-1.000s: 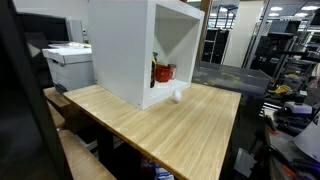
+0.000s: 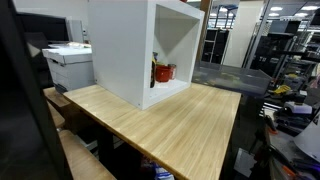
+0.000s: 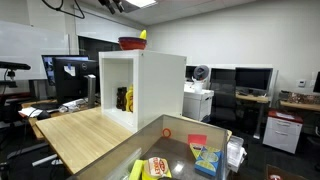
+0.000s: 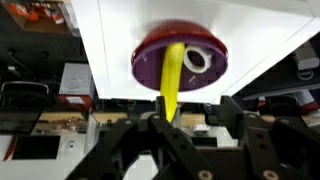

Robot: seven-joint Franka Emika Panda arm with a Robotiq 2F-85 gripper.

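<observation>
Dark fingers of my gripper enter the wrist view from below, with a gap between their tips. I cannot make out a held thing in that gap. Ahead of them is a dark red bowl [image 4: 149, 72] on the white shelf box [image 4: 112, 32]. A long yellow object [image 4: 172, 80] and a white ring-shaped object [image 4: 207, 56] show at the bowl. In exterior view 2 the gripper [image 3: 118, 6] is above and left of the bowl [image 3: 131, 44], and the yellow object [image 3: 143, 36] sticks up over its rim. Exterior view 1 does not show the gripper.
Red mug [image 2: 164, 73] and other small things stand inside the shelf box. The wooden table [image 2: 185, 130] before it is bare. A grey bin [image 3: 128, 158] with several toys, including a yellow one [image 3: 137, 170], stands at the front in exterior view 2.
One second ago a small white object showed at the table's surface before the shelf box in exterior view 1. It is gone from there now.
</observation>
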